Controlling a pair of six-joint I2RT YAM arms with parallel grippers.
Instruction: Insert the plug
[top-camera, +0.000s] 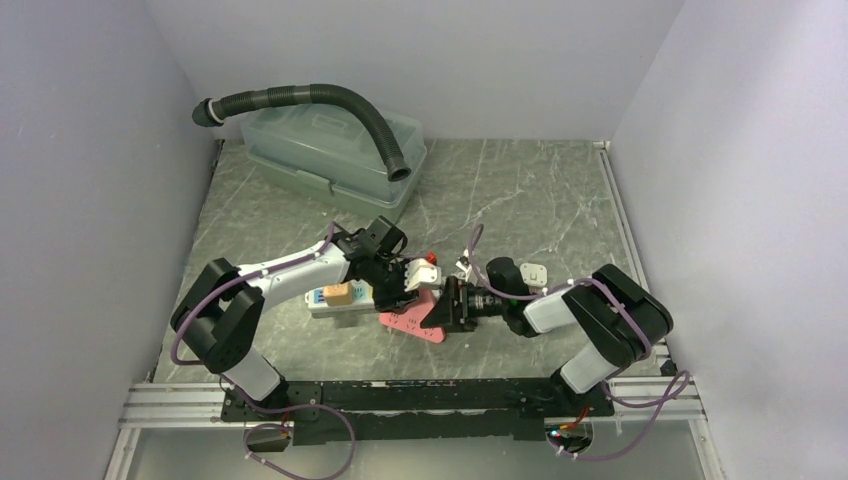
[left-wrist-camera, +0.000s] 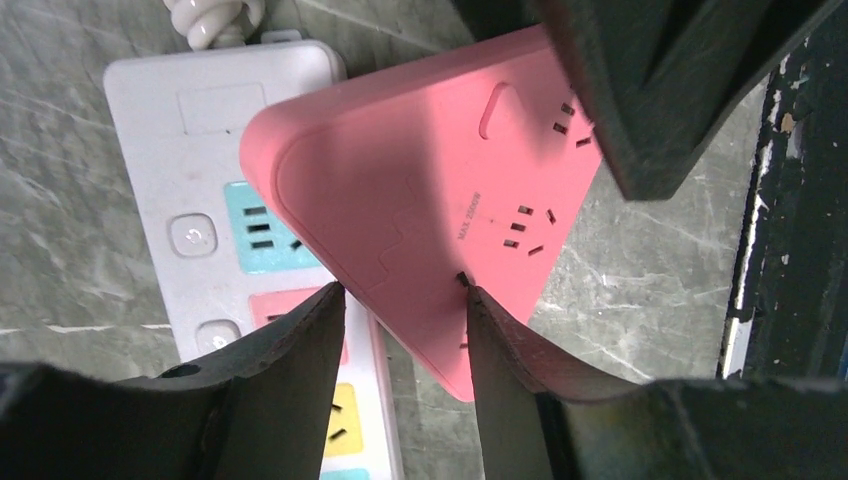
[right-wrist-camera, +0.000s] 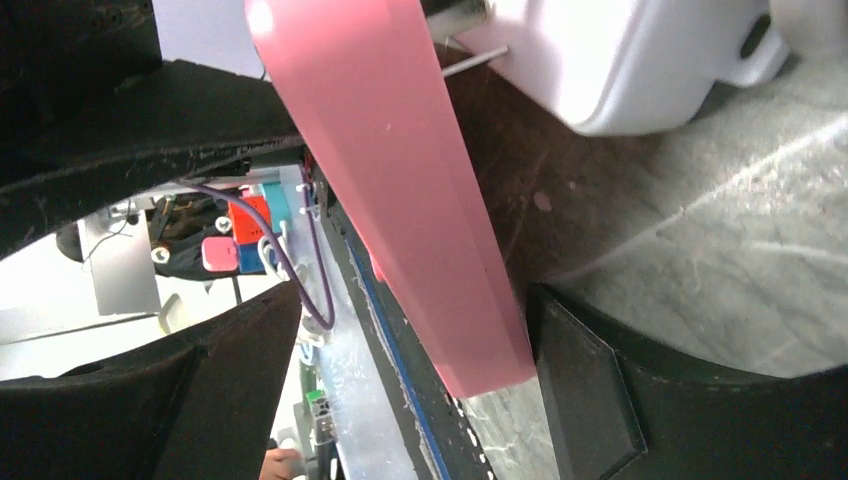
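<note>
A pink power strip with slotted sockets is held tilted over the right end of a white power strip. In the left wrist view its socket face fills the middle, and my left gripper is shut on its lower-left part. My right gripper stands part open around the narrow end of the pink strip. Its right finger is close against the strip, while the left finger is apart from it. I cannot make out a separate plug.
An orange block sits on the white strip, whose sockets are coloured. A white object lies behind the right arm. A clear box with a black hose stands at the back left. The back right table is free.
</note>
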